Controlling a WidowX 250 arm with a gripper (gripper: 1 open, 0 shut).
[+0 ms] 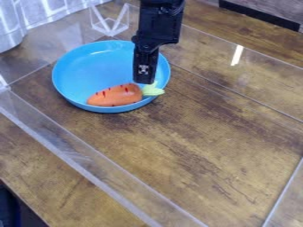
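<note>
A blue round plate (83, 71) rests on the wooden table in the upper left of the camera view. An orange toy carrot (112, 96) with a pale green top lies in its front part. My black gripper (144, 74) hangs over the plate's right part, just above the carrot's green end. Its fingers look closed, with nothing visible between them; the tips are dark and hard to make out.
The wooden tabletop (201, 160) is clear to the right and front. A clear strip runs diagonally along the left, and a whitish translucent object sits at the top left corner.
</note>
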